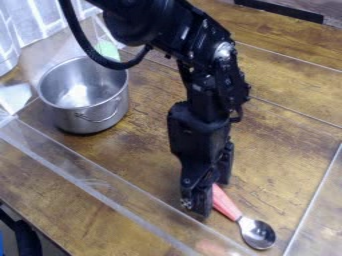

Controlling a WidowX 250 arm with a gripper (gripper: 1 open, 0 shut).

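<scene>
My black gripper point(206, 190) is low at the table top, right over the pink handle point(223, 204) of a spoon. The spoon's metal bowl point(257, 232) lies on the wood toward the lower right. The fingertips overlap the handle's upper part, and I cannot tell whether they are closed on it.
A steel pot point(84, 97) stands at the left on the wooden table point(94, 155). White and green items lie behind it by a white cloth at the top left. The right side of the table is clear, with clear strips along the front and right.
</scene>
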